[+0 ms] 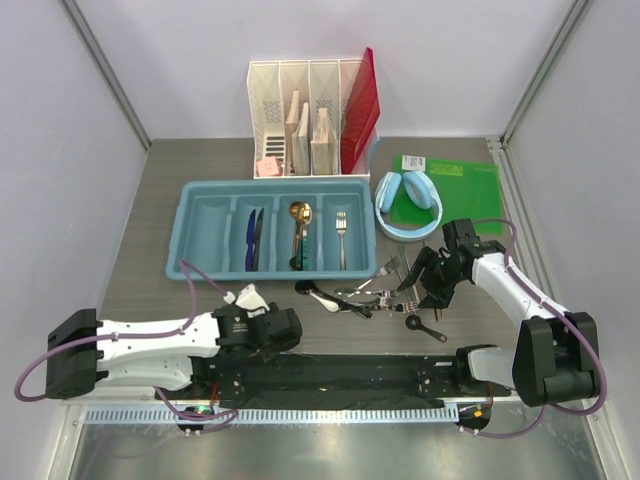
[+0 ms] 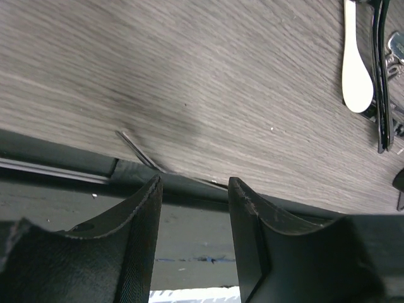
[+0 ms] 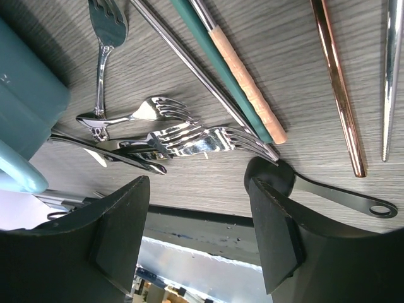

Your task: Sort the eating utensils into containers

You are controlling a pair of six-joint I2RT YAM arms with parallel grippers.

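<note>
The blue tray (image 1: 182, 225) has long compartments holding two knives (image 1: 254, 240), gold spoons, and one fork (image 1: 341, 240). In the left wrist view my left gripper stands open over the table's front edge, nothing between its fingers. A thin dark utensil (image 2: 140, 151) lies below it at that edge. My right gripper is open and empty above the loose pile, where silver forks (image 3: 170, 136), a black spoon (image 3: 271, 178) and chopsticks (image 3: 245, 85) show. Left of the pile lie a white spoon (image 2: 357, 82) and black utensils (image 2: 381, 76).
Pale blue headphones (image 1: 437, 200) rest partly on a green sheet (image 1: 465, 195) right of the tray. A white rack (image 1: 265, 100) with a red panel stands behind it. The table left of the tray is bare.
</note>
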